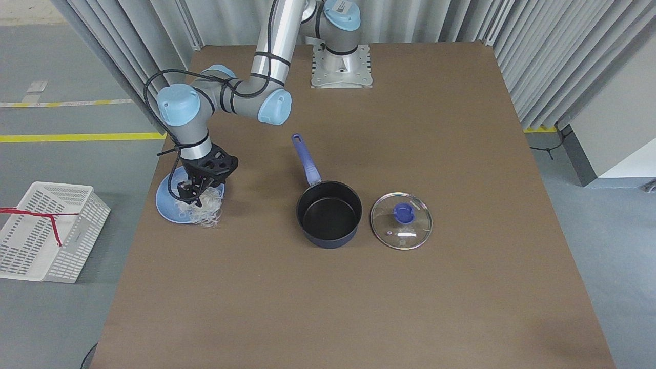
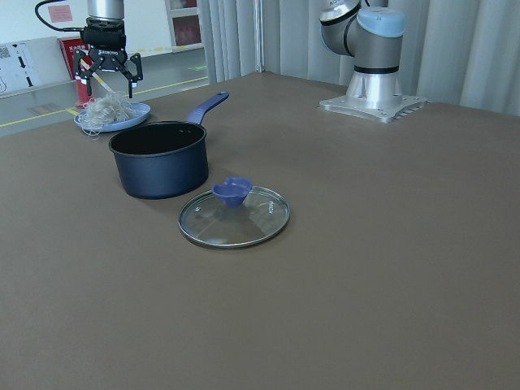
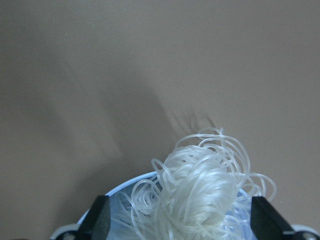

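A pile of white translucent noodles point(image 3: 195, 195) lies in a light blue plate point(image 1: 166, 203) at the table's left, some strands over its rim. My gripper point(image 2: 107, 88) is just above the noodles, pointing down, its fingers spread open either side of the pile in the wrist view, with nothing visibly held. A dark blue saucepan point(image 1: 329, 212) with a lilac handle stands right of the plate. Its glass lid point(image 1: 401, 237) with a blue knob lies on the table right of the pan.
The brown table point(image 1: 467, 295) is clear at the front and right. The arm's base plate point(image 1: 341, 80) is at the back. A white plastic basket point(image 1: 80, 246) is on the floor beyond the table's left edge.
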